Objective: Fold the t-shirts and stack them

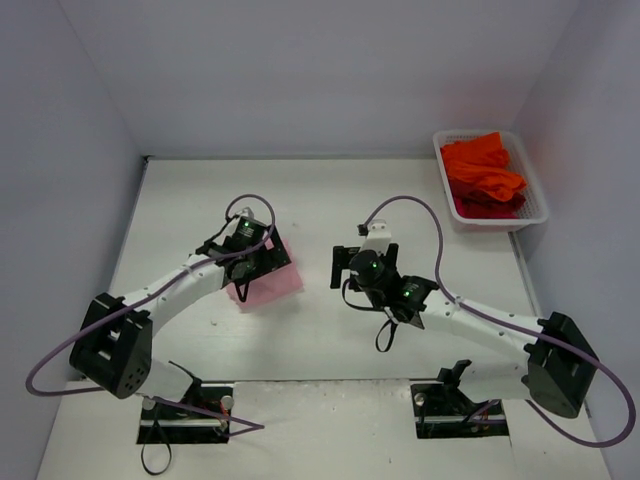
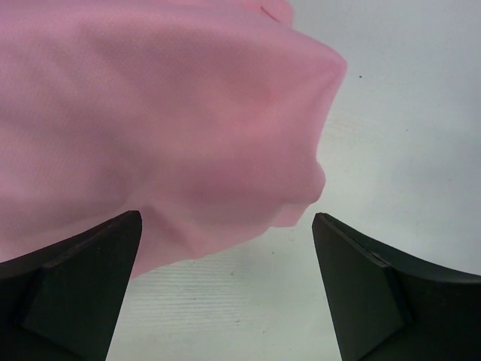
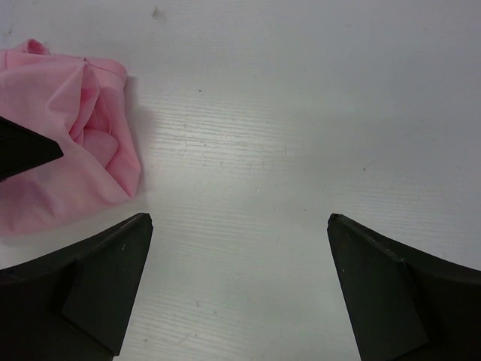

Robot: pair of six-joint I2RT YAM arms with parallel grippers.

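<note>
In the top view the pink shirt point(image 1: 268, 292) lies as a small folded bundle on the left part of the table, partly hidden under my left arm. My left gripper stands open over it. Its near edge and a rounded corner show between and beyond the fingers, with no cloth pinched. To the right of the bundle, my right gripper is open too, above bare white table. From the right wrist view, the shirt's loosely tucked end point(image 3: 98, 139) is seen at the left, apart from that gripper's fingers.
A white basket point(image 1: 441, 165) at the back right holds orange and dark red cloth point(image 1: 485, 168). The table point(image 1: 340, 190) is clear at the back and between the arms. Grey walls close in the sides and back.
</note>
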